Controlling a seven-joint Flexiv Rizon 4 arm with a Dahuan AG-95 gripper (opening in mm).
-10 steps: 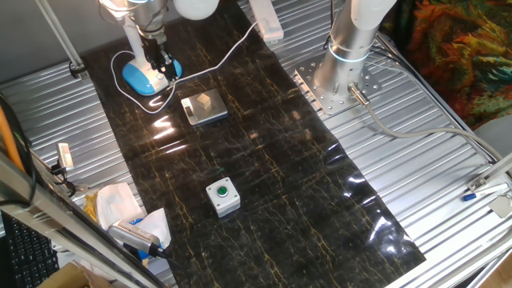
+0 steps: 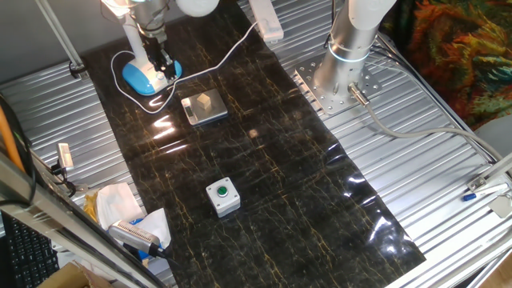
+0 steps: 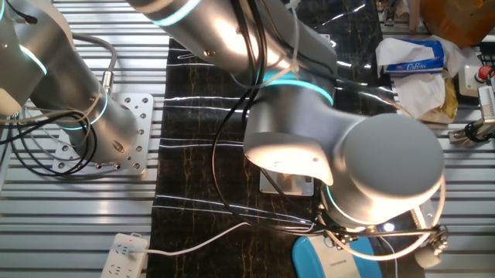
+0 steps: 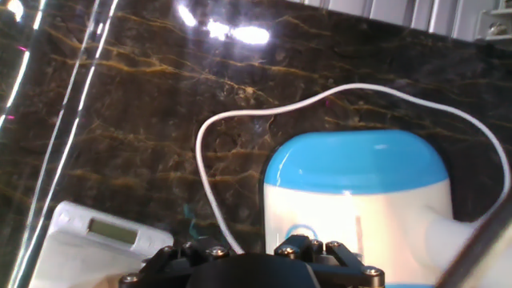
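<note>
My gripper hangs close over the blue-and-white base of a lamp-like device at the far end of the table. The wrist view shows the base's blue end, with the gripper's dark parts in front of its lower side. Whether the fingers are apart or together is hidden there and too small elsewhere. A kitchen scale lies beside the base, bearing a light wooden block. Part of that scale appears at the wrist view's lower left. Nearer the front sits a white box with a green button.
A white cable loops round the lamp base and runs to a power strip. Tissue packs lie off the dark sheet's left side. The dark sheet is clear right of the button box.
The arm and gripper have shifted only very slightly above the lamp base. The scale, block and button box have stayed where they were.
</note>
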